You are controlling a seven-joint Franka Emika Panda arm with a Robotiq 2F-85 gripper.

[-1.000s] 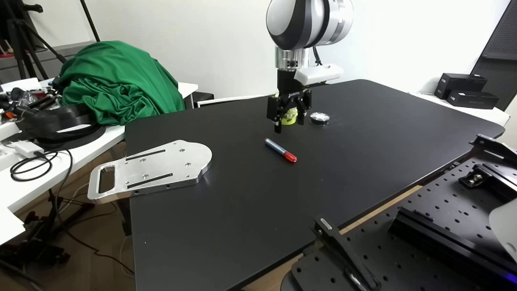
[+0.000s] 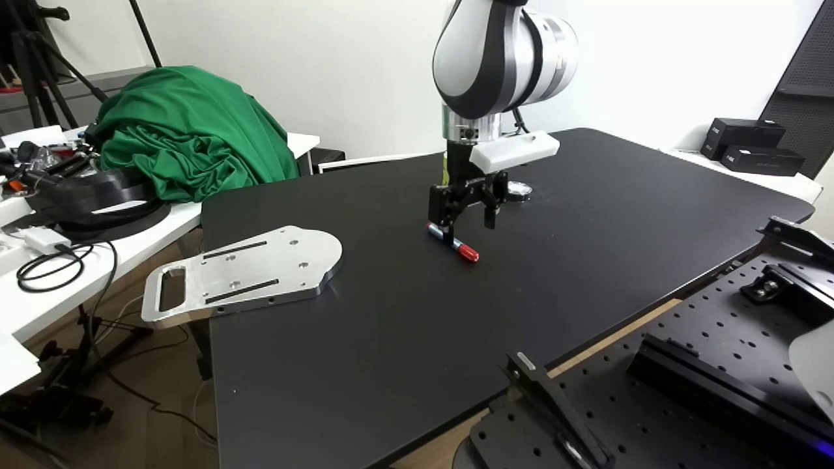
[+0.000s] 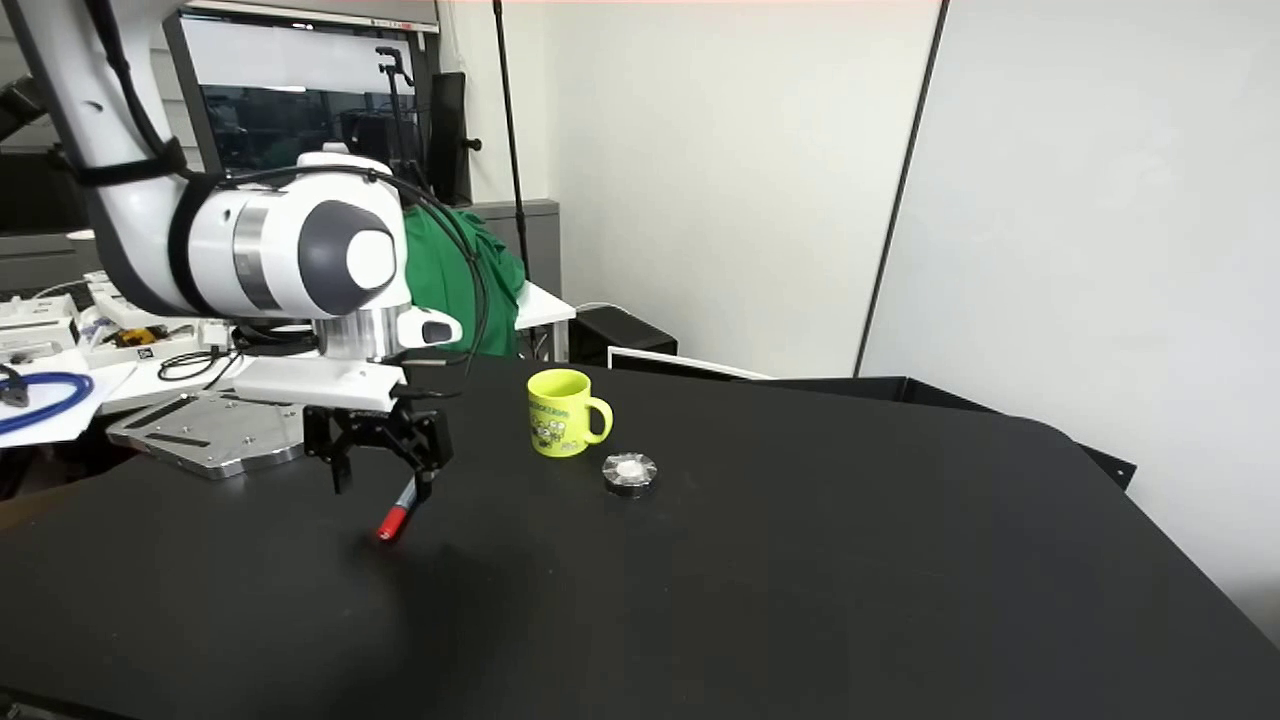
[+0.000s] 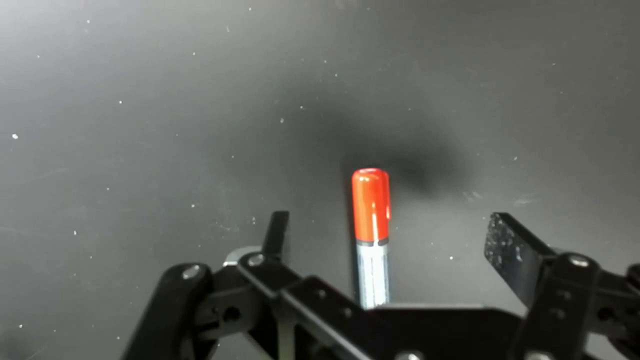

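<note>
A marker (image 4: 370,207) with a red cap and a grey-blue barrel lies on the black table. Just above it hangs my gripper (image 2: 469,228), open, its fingers pointing down. In the wrist view the marker lies between the two spread fingers, touching neither as far as I can see, and the body of the gripper covers its rear end. From the second exterior view, the red cap (image 3: 393,523) sticks out below the gripper (image 3: 381,486), and one finger hides part of the barrel.
Behind the arm stand a yellow-green mug (image 3: 558,414) and a small round black item with a shiny top (image 3: 630,472). A silver metal plate (image 2: 258,266) overhangs the table's left edge. Much of the black table (image 3: 840,540) is bare.
My gripper has come down toward the marker and now partly covers it in the first exterior view. It also hides more of the mug. The marker has not moved.
</note>
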